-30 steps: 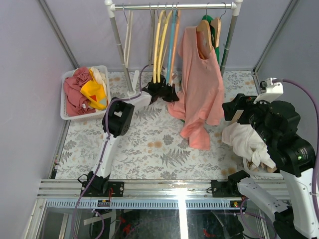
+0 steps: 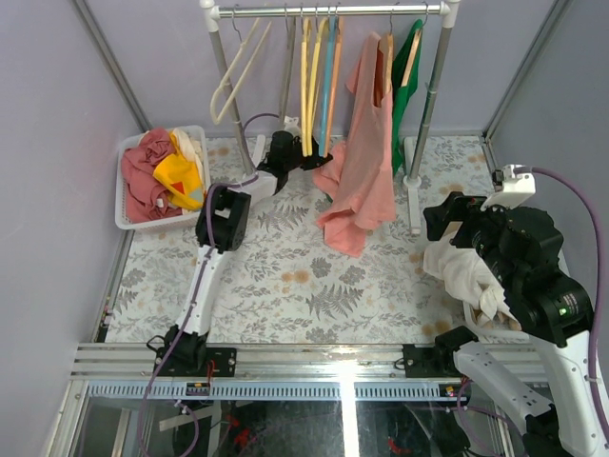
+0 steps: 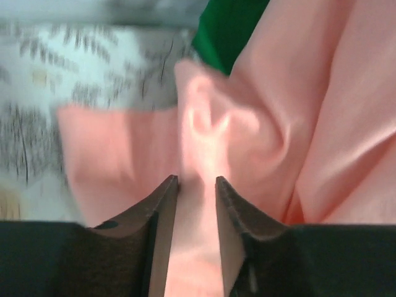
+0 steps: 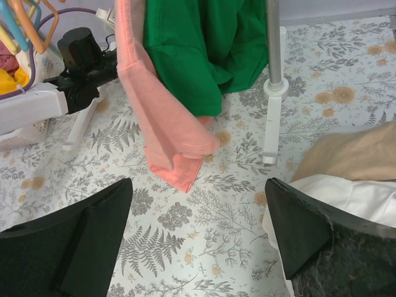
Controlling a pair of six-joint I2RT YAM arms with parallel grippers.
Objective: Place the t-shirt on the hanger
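Observation:
A pink t-shirt (image 2: 360, 176) hangs from the rack on a wooden hanger (image 2: 383, 71), its lower end reaching down in front of the floor. My left gripper (image 2: 324, 160) is low behind the row of hangers, beside the shirt's left edge. In the left wrist view the pink cloth (image 3: 241, 142) fills much of the picture beyond the fingertips (image 3: 162, 204), which stand a little apart; nothing clearly shows pinched between them. My right gripper stands open and empty at the right, well away from the shirt.
A green garment (image 2: 407, 86) hangs right of the shirt. Several empty hangers (image 2: 319, 76) hang to its left on the rack bar (image 2: 328, 11). A white basket of clothes (image 2: 126, 195) stands at left; white cloth (image 2: 461, 271) lies below my right arm. The patterned floor's middle is clear.
The shirt has swung left and turned more edge-on, its lower end shifting left. My left gripper has moved back slightly. The white hanger at the far left is swinging. The right arm is nearly still.

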